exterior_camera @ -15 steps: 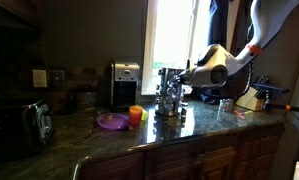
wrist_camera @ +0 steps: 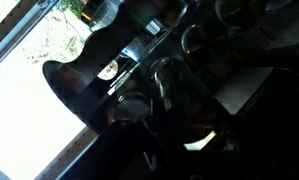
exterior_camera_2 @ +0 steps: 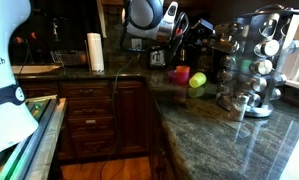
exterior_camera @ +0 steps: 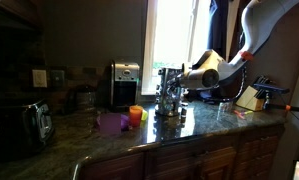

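Observation:
In exterior view 1 my gripper (exterior_camera: 179,80) is at the upper part of the dark jar rack (exterior_camera: 169,102), in front of the window. Exterior view 2 shows the rack (exterior_camera_2: 264,62) closer, with several small jars in it. The wrist view is very dark against the bright window. A shiny glass jar (wrist_camera: 171,88) shows close to my gripper, which appears shut on it, though the fingertips are mostly lost in shadow. How far the jar sits inside the rack cannot be made out.
An orange cup (exterior_camera: 135,115) and a purple plate (exterior_camera: 111,124) are on the counter left of the rack. A toaster (exterior_camera: 34,125) stands farther left, a coffee machine (exterior_camera: 125,85) at the wall. A knife block (exterior_camera: 251,98) is at the right. The front counter (exterior_camera_2: 204,140) is clear.
The arm has shifted slightly downward near the rack. The purple plate, a flat oval earlier, now looks taller and squarer. The other counter objects look unchanged.

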